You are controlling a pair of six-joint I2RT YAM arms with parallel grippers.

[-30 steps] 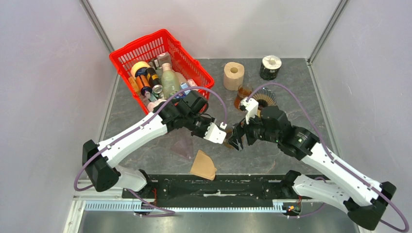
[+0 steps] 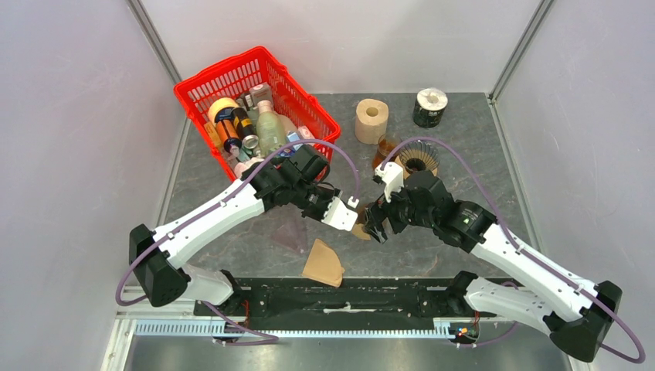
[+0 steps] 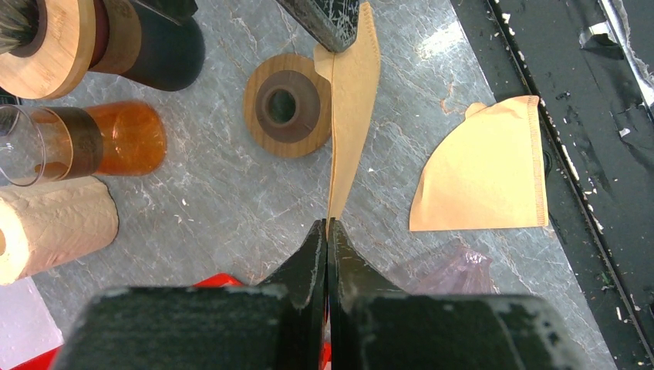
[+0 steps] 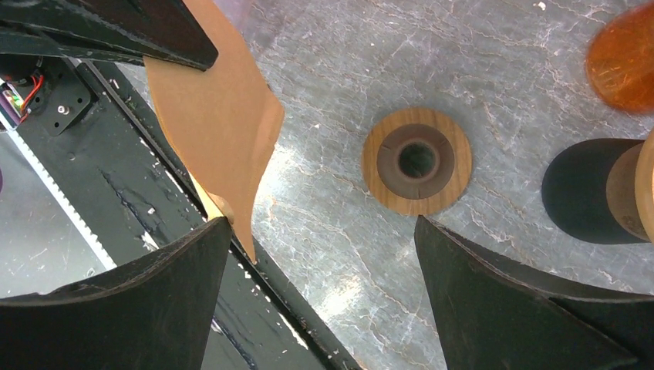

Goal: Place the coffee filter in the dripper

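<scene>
A tan paper coffee filter stands edge-on in the left wrist view, its near end between the closed fingertips of my left gripper. My right gripper is open. One of its fingers meets the filter's lower edge, while the other is well apart from it. The ribbed dripper, with a wooden collar, stands behind the right arm in the top view. Only part of the dripper shows at the left wrist view's upper left corner.
Another filter lies flat near the table's front edge. A round wooden piece with a dark centre sits below the grippers. An amber glass, a paper roll and a full red basket stand farther back.
My right gripper has shifted slightly left and toward the front of the table. The left arm is almost still, and the filter on the table has not moved.
</scene>
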